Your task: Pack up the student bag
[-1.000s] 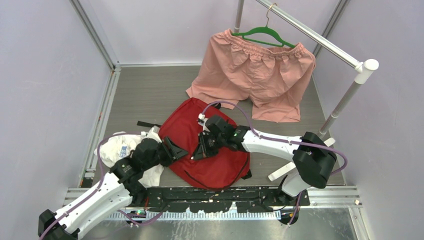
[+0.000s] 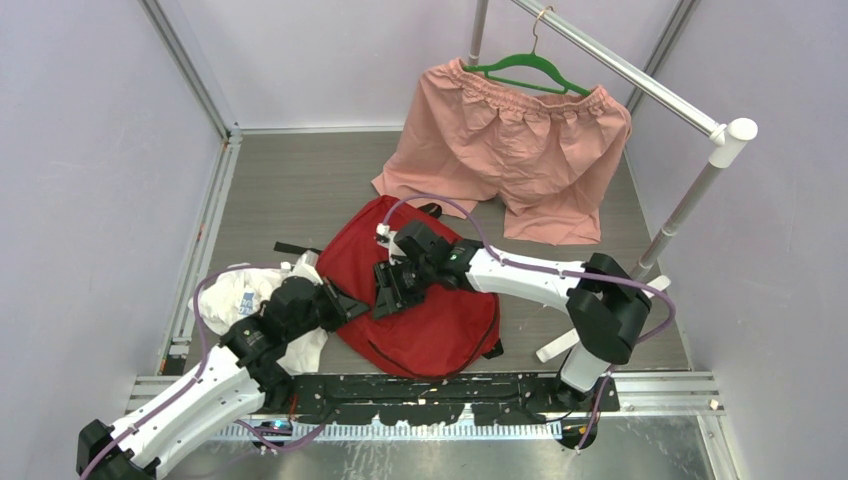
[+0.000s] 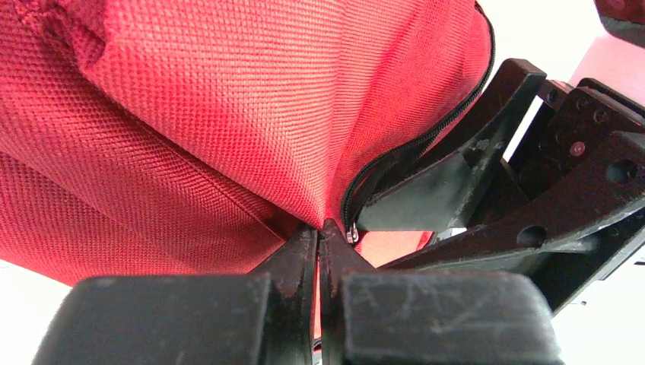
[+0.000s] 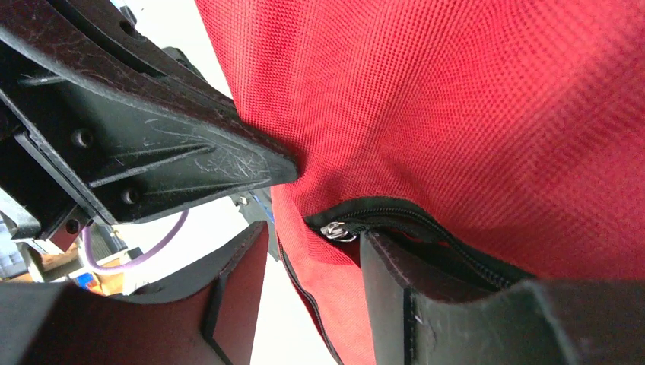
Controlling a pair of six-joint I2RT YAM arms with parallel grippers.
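A red bag point(image 2: 350, 245) lies on the floor beneath both grippers. My left gripper is shut at a fold of the red cloth near the zipper; whether cloth is between its fingertips I cannot tell. My right gripper is open, its fingertips either side of the zipper pull point(image 4: 335, 230), just right of my left gripper's tip. In the top view the right gripper sits over the bag's middle, close to the left one.
A crumpled white cloth point(image 2: 235, 297) lies left of the bag. Pink shorts point(image 2: 510, 160) hang on a green hanger point(image 2: 530, 62) from a rail point(image 2: 630, 70) at the back right. Bare floor point(image 2: 290, 180) shows at the back left.
The right gripper has moved a little leftward, closer to the left gripper. The left gripper, wider a second ago, is now shut. The bag looks unmoved.
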